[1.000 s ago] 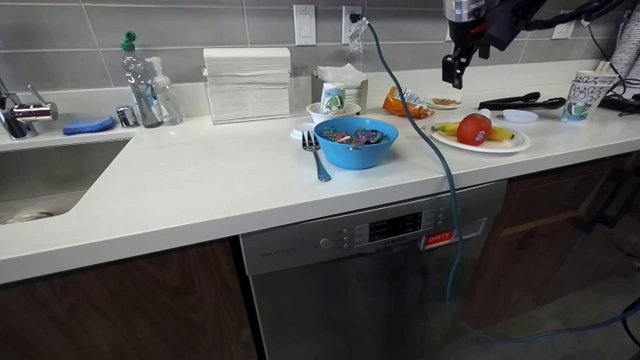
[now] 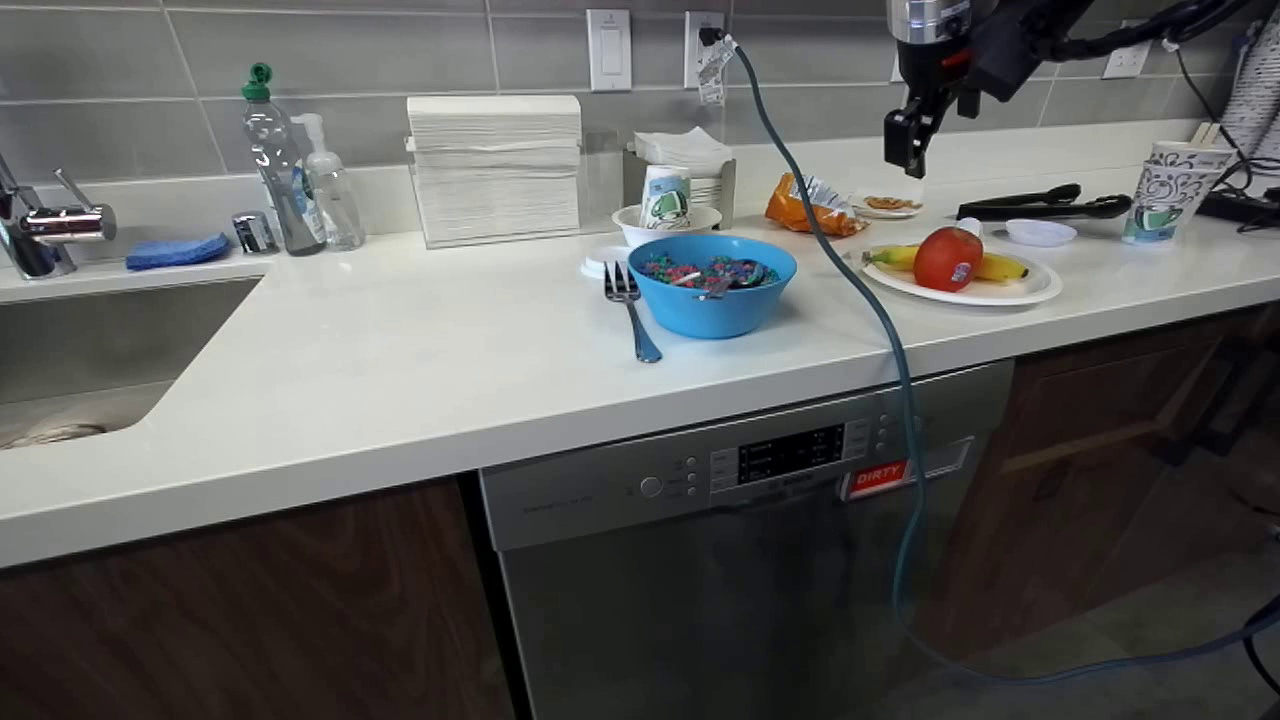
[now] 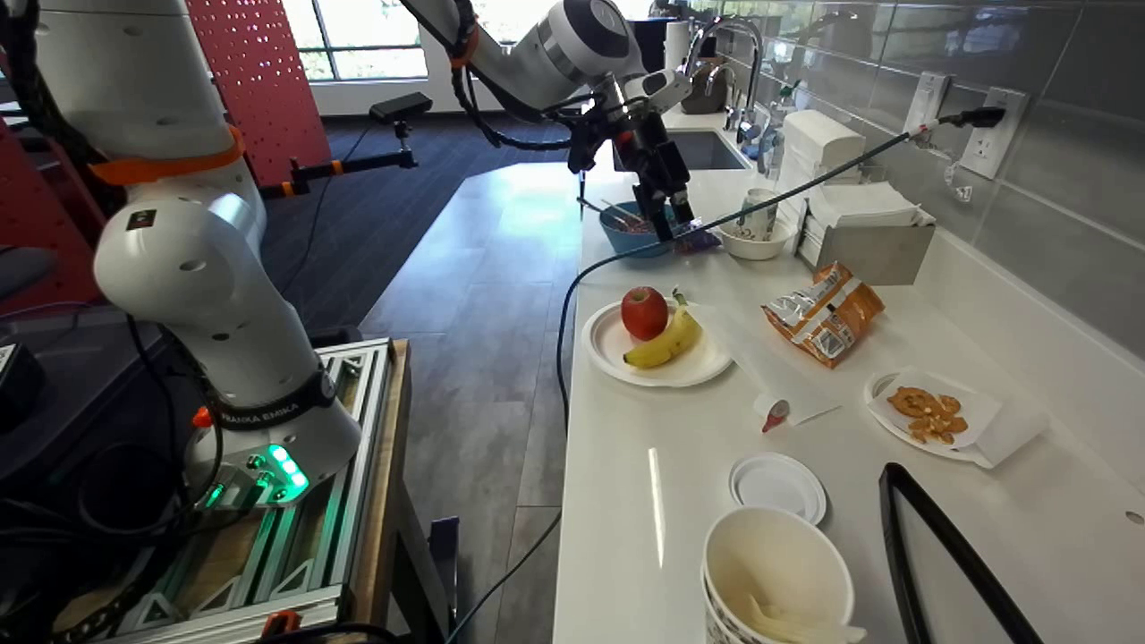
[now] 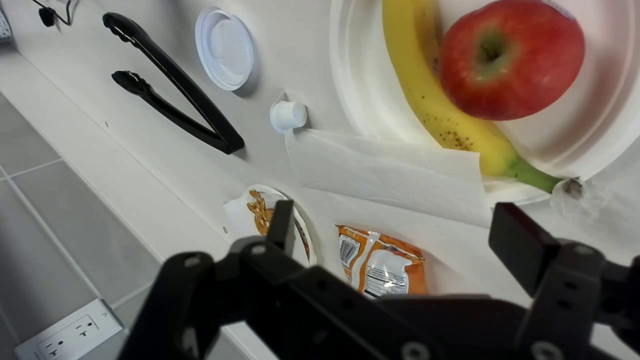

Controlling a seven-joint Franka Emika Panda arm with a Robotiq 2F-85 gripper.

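My gripper hangs above the counter, its two dark fingers wide apart with nothing between them; in exterior view 1 the gripper [image 2: 908,144] is high over the back of the counter. Below it, in the wrist view, lies an orange snack bag [image 4: 384,264], partly covered by the gripper's body. A red apple [image 4: 513,57] rests against a yellow banana [image 4: 414,78] on a white plate [image 4: 354,66]. To the left of the bag is a small plate of brown snack pieces [image 4: 261,213]. Black tongs [image 4: 180,90] lie spread near the wall.
A teal cable [image 2: 840,264] runs from the wall outlet across the counter and down its front. The blue bowl [image 2: 708,314] of wrapped candy stands beside a fork [image 2: 636,318]. A patterned paper cup [image 2: 1176,192] is at the right. Counter space left of the fork is bare.
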